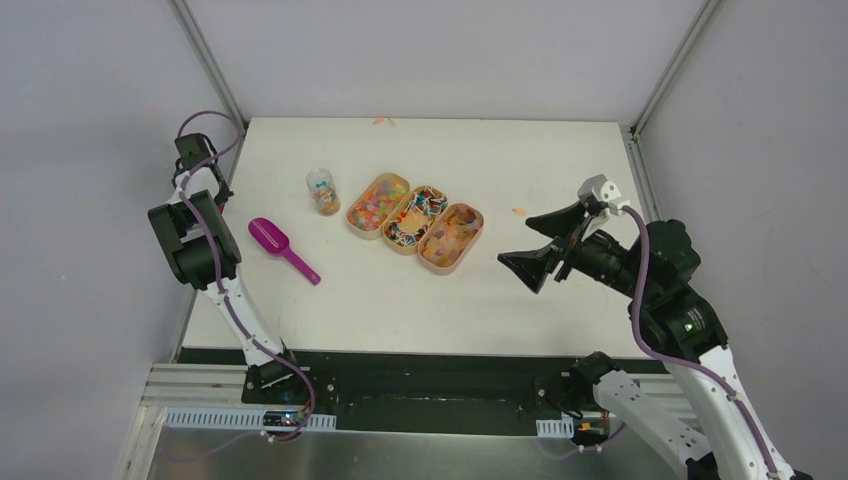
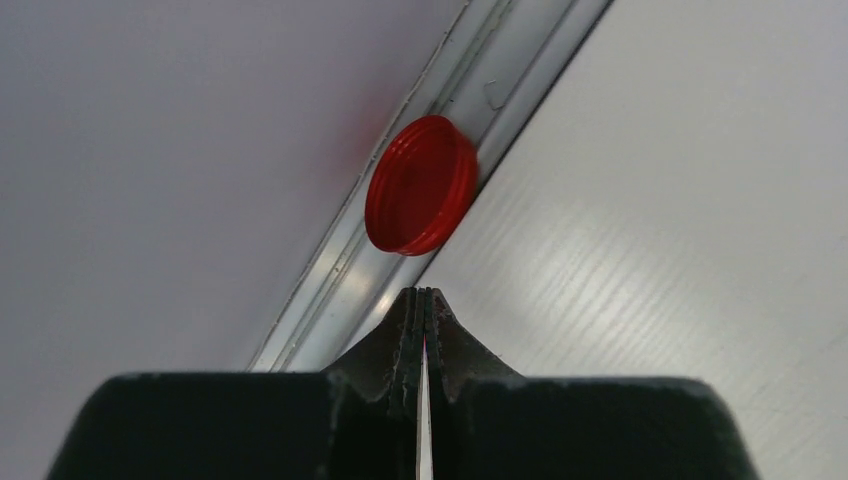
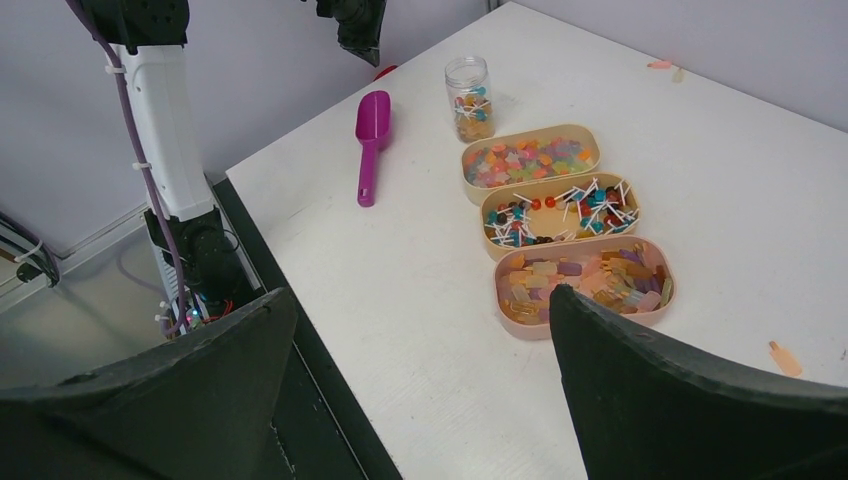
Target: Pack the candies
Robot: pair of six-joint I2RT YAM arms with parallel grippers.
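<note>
A red round lid [image 2: 420, 185] rests on the metal rail along the table's left edge, just beyond my left gripper, which is shut with nothing visible between its fingers. A clear jar [image 1: 323, 190] partly filled with candies stands left of three candy boxes: mixed pastel candies [image 1: 376, 206], lollipops [image 1: 414, 219] and gummies [image 1: 450, 237]. A magenta scoop [image 1: 285, 250] lies on the table. My right gripper hangs open over the table's right side, with nothing between its fingers.
The white table [image 1: 520, 310] is clear at the front and back right. A few loose candies [image 3: 784, 358] lie on it. Walls and the rail [image 2: 340, 290] border the left edge, where the left arm reaches.
</note>
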